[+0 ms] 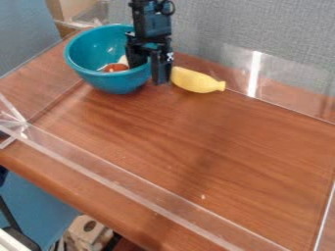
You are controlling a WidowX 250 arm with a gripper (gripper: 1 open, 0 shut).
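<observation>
A teal bowl (pixel 105 77) stands upright at the back left of the wooden table, with a pale object and a red item (pixel 117 68) partly visible inside. My black gripper (pixel 156 69) is low at the bowl's right rim, open, its fingers partly overlapping the rim. A yellow toy, banana-like (pixel 201 83), lies just right of the bowl, beside my fingers.
The wooden table (pixel 222 167) is clear across the front and right. Clear strips run along its edges, and a grey wall (pixel 268 44) stands behind. Below the left edge are blue floor and some parts.
</observation>
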